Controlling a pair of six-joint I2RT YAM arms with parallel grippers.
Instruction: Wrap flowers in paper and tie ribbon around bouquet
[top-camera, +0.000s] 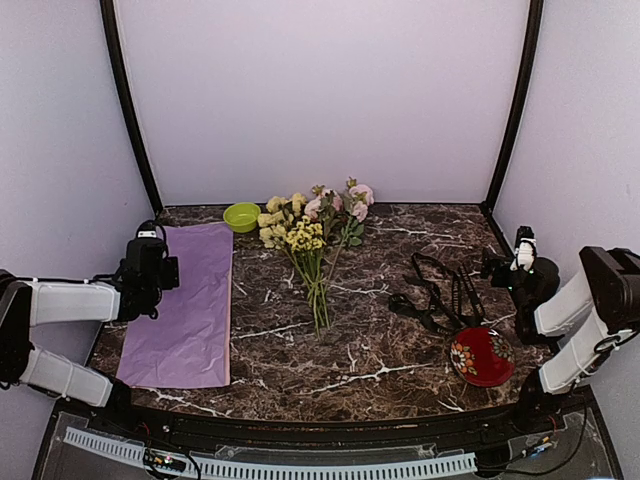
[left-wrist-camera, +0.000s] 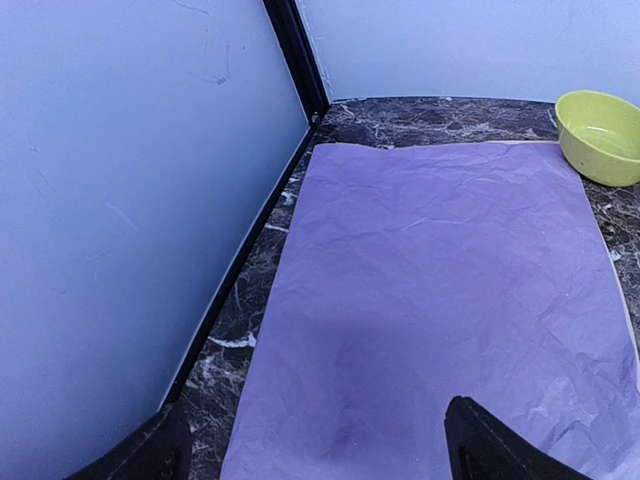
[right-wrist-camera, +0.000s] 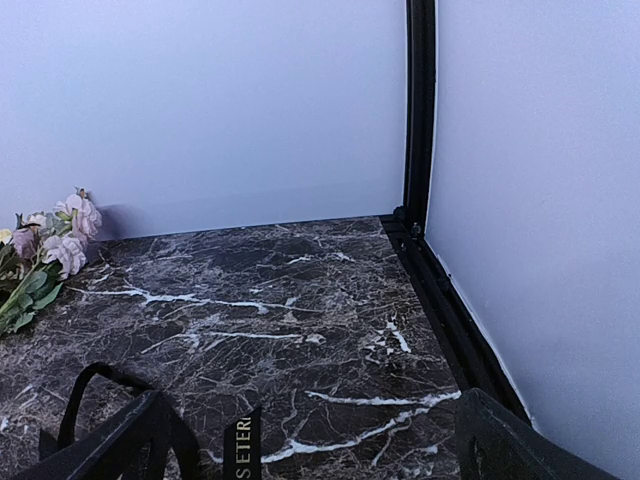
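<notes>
A bouquet of yellow and pink fake flowers lies at the table's centre, stems toward the front, pink blooms also at the left of the right wrist view. Black ribbons, one lettered, lie loosely to its right. My left gripper stands open over the purple sheet at the left, holding nothing. My right gripper is open and empty at the right edge, beside the ribbons.
A green bowl sits at the back, left of the flowers. A red floral round plate lies at the front right. The front middle of the marble table is clear, and walls enclose the sides and back.
</notes>
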